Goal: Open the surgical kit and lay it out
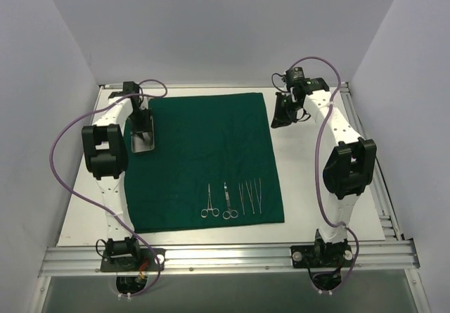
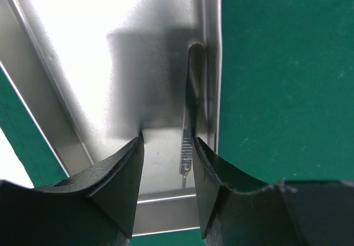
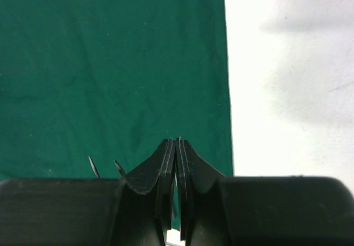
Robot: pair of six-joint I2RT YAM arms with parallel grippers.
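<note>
My left gripper (image 1: 142, 129) is inside the steel tray (image 1: 143, 145) on the left of the green cloth (image 1: 197, 137). In the left wrist view its fingers are part open over a slim metal scalpel handle (image 2: 191, 102) along the tray's right wall, the right fingertip at the handle. My right gripper hangs shut above the cloth's right edge; nothing shows between its fingers.
Along the cloth's front lie a clamp (image 1: 209, 207), scissors (image 1: 229, 207) and several thin tweezer-like tools (image 1: 252, 197). The middle and back of the cloth are clear; bare white table (image 1: 313, 207) is at right.
</note>
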